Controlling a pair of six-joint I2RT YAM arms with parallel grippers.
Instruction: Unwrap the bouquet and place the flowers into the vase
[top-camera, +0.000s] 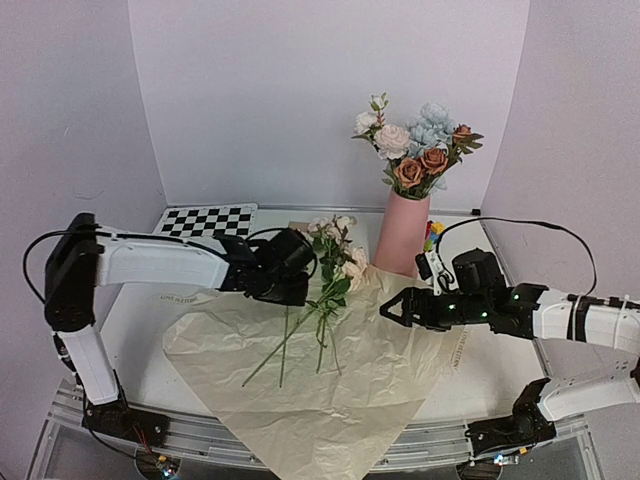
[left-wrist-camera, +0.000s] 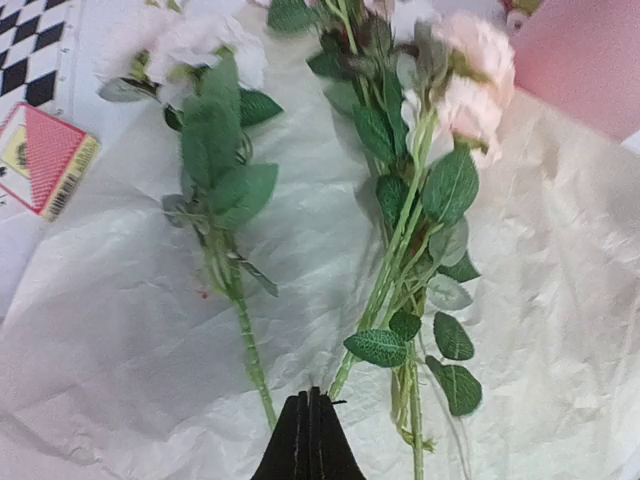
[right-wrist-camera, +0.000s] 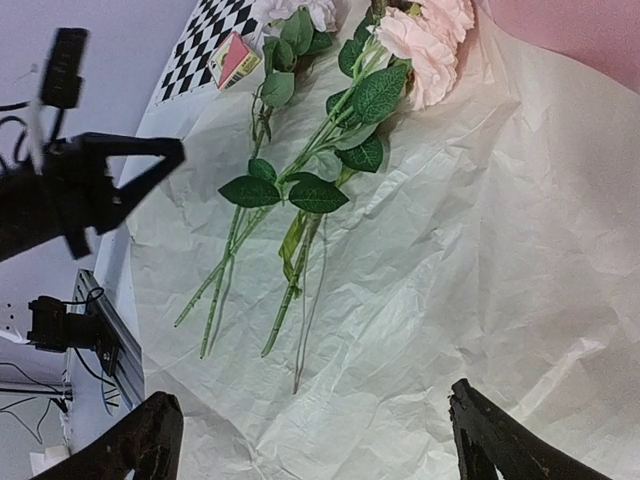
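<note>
Loose flowers lie on the crumpled paper, pink blooms (left-wrist-camera: 470, 90) toward the back and green stems (top-camera: 283, 350) toward the front. In the left wrist view, a white flower (left-wrist-camera: 200, 60) on its own stem lies apart on the left. My left gripper is shut with nothing between its fingers; the stems pass outside its tips. From the right wrist view, the left gripper is clear of the stems. My right gripper stands open and empty over bare paper. The pink vase (top-camera: 402, 232), upright at the back right, holds several flowers (top-camera: 415, 145).
Paper (top-camera: 330, 420) covers the middle of the table. A checkered board (top-camera: 208, 222) lies at the back left, with a small red-and-yellow box (left-wrist-camera: 40, 160) near it. Colourful blocks (top-camera: 433, 233) sit beside the vase. The paper's right side is clear.
</note>
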